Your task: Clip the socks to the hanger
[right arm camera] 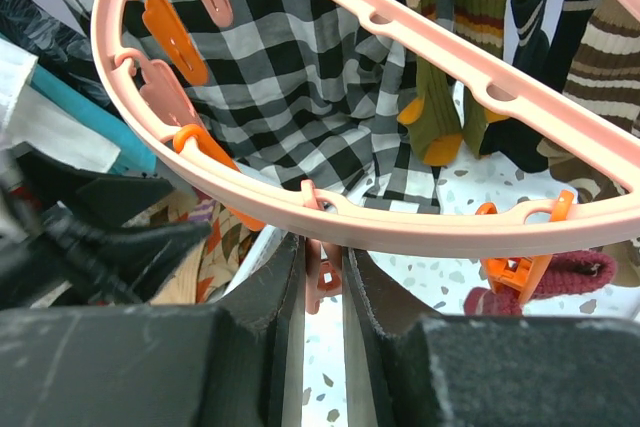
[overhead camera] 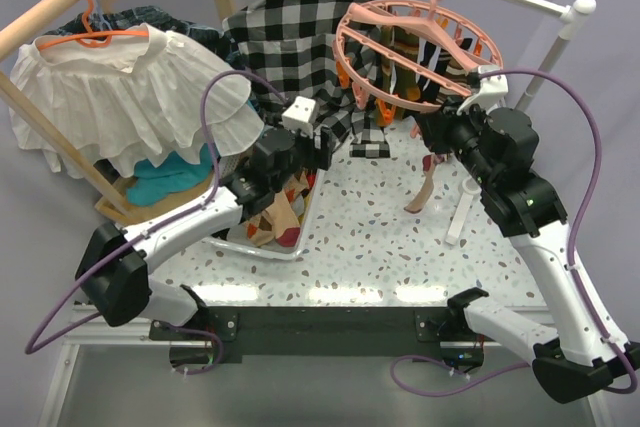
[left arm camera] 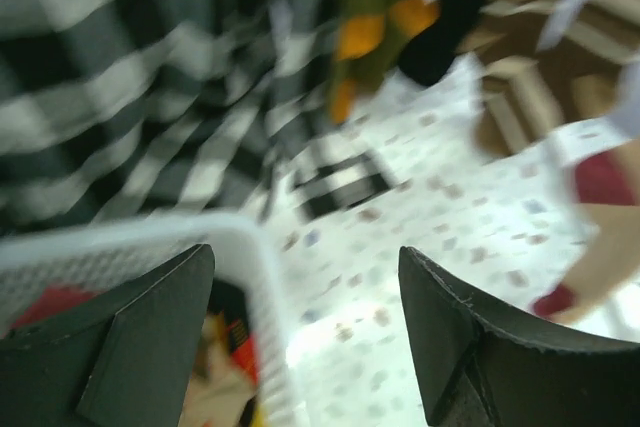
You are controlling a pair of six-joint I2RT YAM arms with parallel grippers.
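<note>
The round pink hanger [overhead camera: 383, 95] hangs from the rail, with clips around its rim. In the right wrist view, my right gripper is shut on a pink clip [right arm camera: 322, 265] below the near rim; no sock shows in that clip. Green-brown striped socks [right arm camera: 470, 7], black socks [right arm camera: 540, 32] and brown striped socks [right arm camera: 605, 57] hang at the far side. A maroon sock [right arm camera: 575, 275] is at an orange clip on the right. My left gripper [overhead camera: 322, 147] stands open and empty above the right edge of the basket [overhead camera: 312, 209], where loose socks [overhead camera: 283, 219] lie.
A black-and-white checked shirt [overhead camera: 290, 37] hangs behind the hanger. At left are a white skirt [overhead camera: 140, 97] and teal cloth [overhead camera: 170, 179]. A white strip-like object [overhead camera: 460, 219] lies at right. The speckled table [overhead camera: 365, 237] is clear in the middle.
</note>
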